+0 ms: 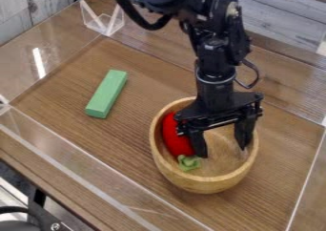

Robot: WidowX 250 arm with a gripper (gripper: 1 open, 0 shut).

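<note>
A wooden bowl (203, 177) sits on the table's right side, holding a red object (176, 137) with a green piece (189, 162) at its lower end. My black gripper (219, 137) reaches down into the bowl from above, its fingers spread to either side of the middle, the left one over or against the red object. Whether anything is held between them cannot be made out.
A green block (107, 94) lies on the wooden table (64, 130) to the left. A clear plastic item (105, 17) is at the back left. The table between block and bowl is free.
</note>
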